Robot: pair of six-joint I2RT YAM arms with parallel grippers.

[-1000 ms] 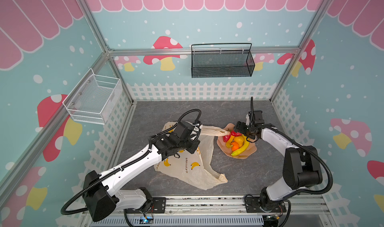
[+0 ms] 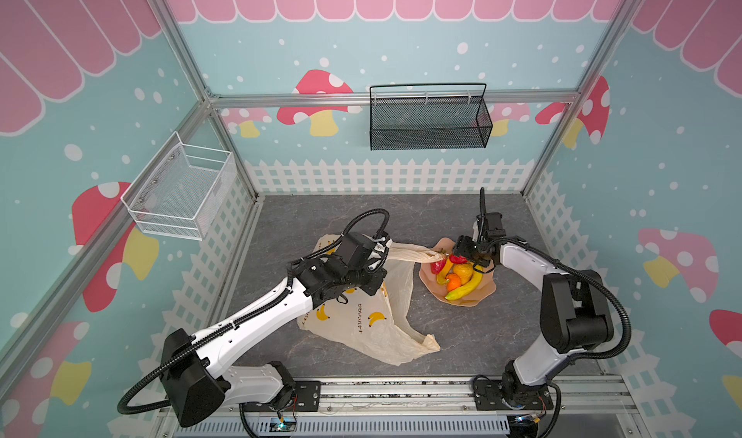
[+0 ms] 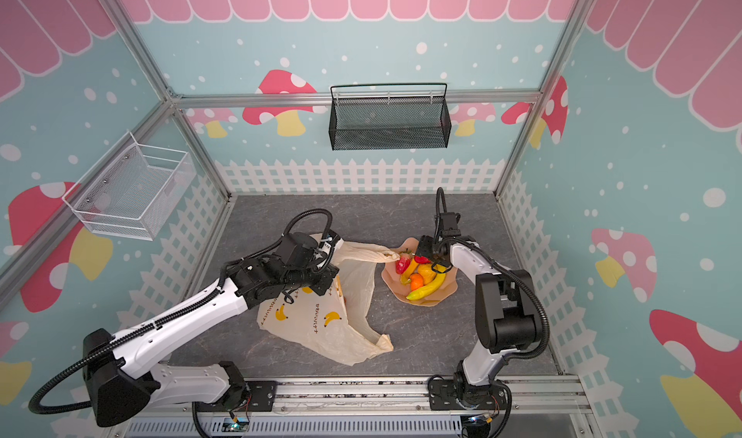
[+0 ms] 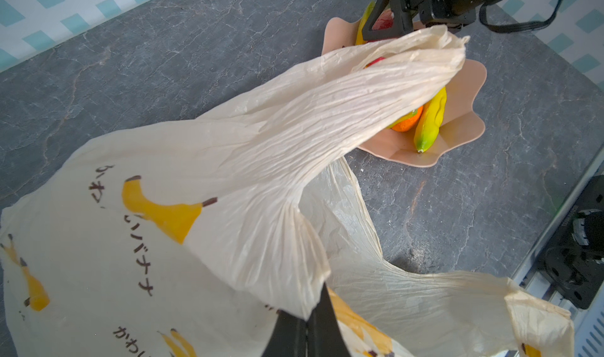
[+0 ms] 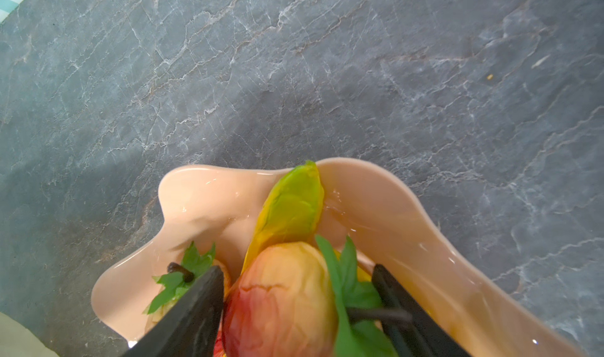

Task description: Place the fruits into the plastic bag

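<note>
A white plastic bag with banana prints (image 4: 163, 206) lies on the left of the table, one end lifted toward the fruit. My left gripper is shut at the bag, its tips hidden under the plastic. The pink scalloped bowl (image 5: 377, 193) holds several fruits, including a banana (image 2: 463, 291), an orange (image 2: 453, 281) and red fruits (image 2: 436, 266). My right gripper is down in the bowl, fingers part open on either side of a red-yellow peach (image 5: 276, 300) with green leaves; whether they touch it I cannot tell.
A black wire basket (image 2: 430, 121) hangs on the back wall and a white one (image 2: 177, 190) on the left wall. Bare table (image 2: 332, 210) shows at the back and at the front right.
My right arm and gripper have shifted slightly to the left over the bowl. The left arm and bag look nearly unchanged.
</note>
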